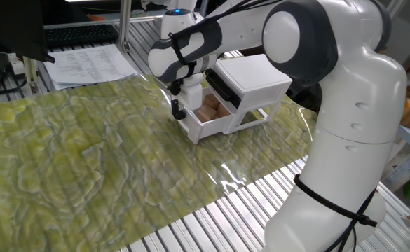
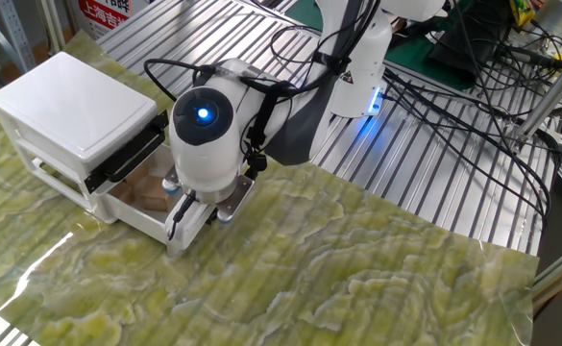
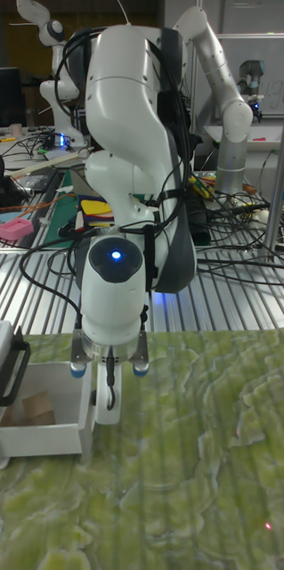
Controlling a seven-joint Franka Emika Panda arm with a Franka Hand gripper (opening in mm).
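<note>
A small white drawer unit (image 1: 254, 73) stands on the green marbled mat, its drawer (image 2: 136, 219) pulled out. Inside the drawer lie several brown blocks (image 1: 208, 110). My gripper (image 3: 109, 369) points down at the outer end of the drawer. Its fingers (image 3: 78, 368) look spread apart, one over the drawer's inside and one beyond the front panel (image 3: 108, 403). Nothing shows held between them, though the hand hides part of the gap. Whether they touch the panel, I cannot tell.
The green mat (image 1: 64, 161) is bare over most of its area. Papers (image 1: 89, 66) and a keyboard (image 1: 82, 33) lie beyond it. Black cables (image 2: 492, 125) run over the slatted metal table near the arm's base. A dark handle (image 2: 127, 154) sits on the unit's edge above the drawer.
</note>
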